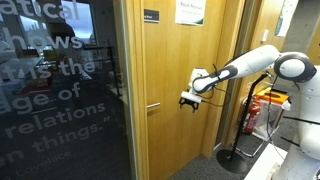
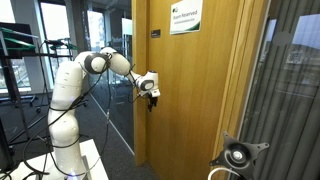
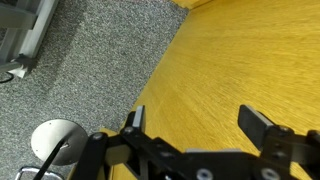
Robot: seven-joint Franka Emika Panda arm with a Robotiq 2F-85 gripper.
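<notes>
A tall wooden door [image 1: 175,125] with a lever handle [image 1: 153,105] on its left side stands in exterior view 1. In front of it, to the right of the handle and at about the same height, is my gripper [image 1: 187,103]. Exterior view 2 shows the gripper [image 2: 151,99] near the far part of the door [image 2: 185,95]. In the wrist view, my gripper is open, its two dark fingers wide apart. Between the fingertips lies only the yellowish wood surface [image 3: 215,70]. Whether the gripper touches the door cannot be told.
A dark pole with a round base [image 1: 235,160] stands on the floor right of the door. Lettered glass [image 1: 60,90] fills the left. Grey carpet [image 3: 110,50] shows in the wrist view, with a round metal base [image 3: 59,141].
</notes>
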